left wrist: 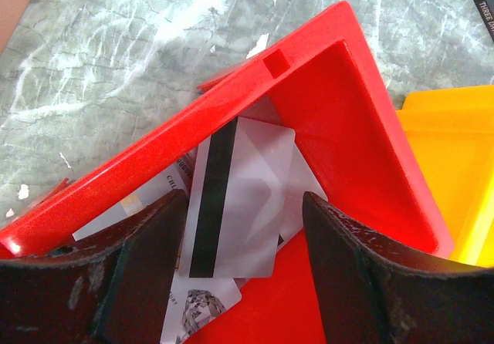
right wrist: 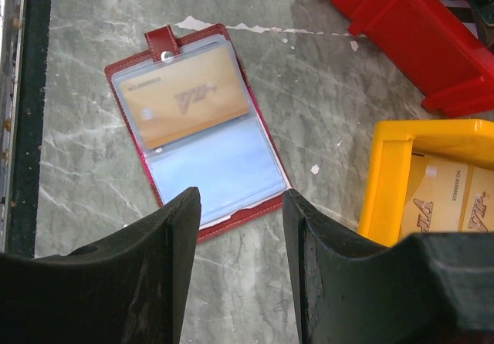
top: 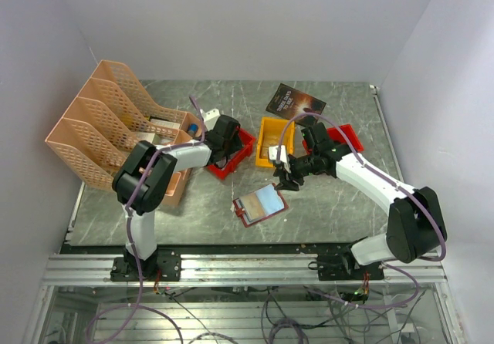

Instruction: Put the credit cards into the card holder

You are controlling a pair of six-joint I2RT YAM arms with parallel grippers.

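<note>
My left gripper is down in the red bin [left wrist: 370, 128], open, its fingers either side of a grey striped card [left wrist: 251, 174] that lies on other cards, including a white one [left wrist: 204, 309]. The card holder [top: 260, 204] lies on the front middle of the table; in the right wrist view it [right wrist: 216, 159] has a gold card [right wrist: 185, 97] in its upper part. My right gripper hangs open near it, empty.
A yellow bin [top: 274, 128] with gold cards stands right of the red bin. A second red bin [top: 351, 136] is at right, a dark book [top: 289, 101] at back, orange organisers [top: 93, 120] at left. The front right of the table is clear.
</note>
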